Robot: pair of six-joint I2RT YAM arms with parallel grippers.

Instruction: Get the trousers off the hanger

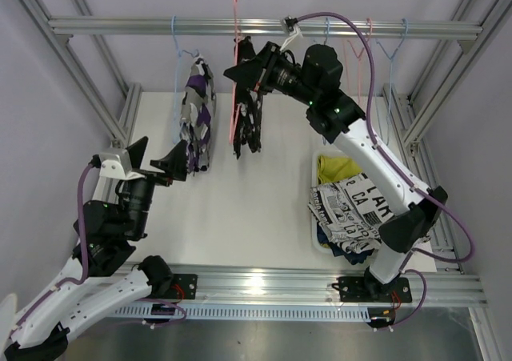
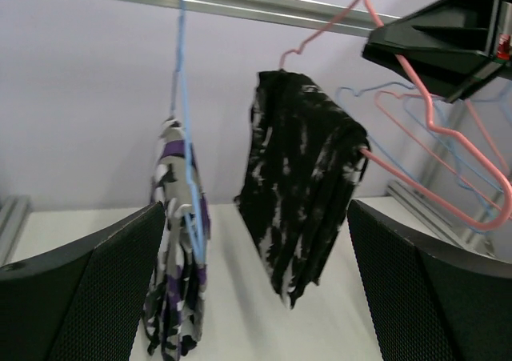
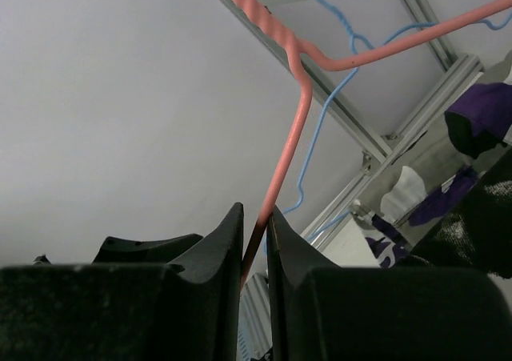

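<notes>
Black patterned trousers (image 1: 247, 121) hang over a pink hanger (image 2: 432, 117) on the rail, pictured in the top view and left wrist view. My right gripper (image 1: 245, 74) is at that hanger's upper part; in the right wrist view its fingertips (image 3: 280, 241) are slightly open, with the pink wire (image 3: 284, 157) between them. My left gripper (image 1: 157, 159) stands open at the lower left, empty, facing the hanging garments; its two fingers frame the lower part of the left wrist view.
Purple, grey and white trousers (image 1: 196, 117) hang on a blue hanger to the left. Empty hangers hang at the right of the rail (image 1: 136, 26), above a white bin holding folded clothes (image 1: 352, 217). The middle of the white board (image 1: 232, 209) is clear.
</notes>
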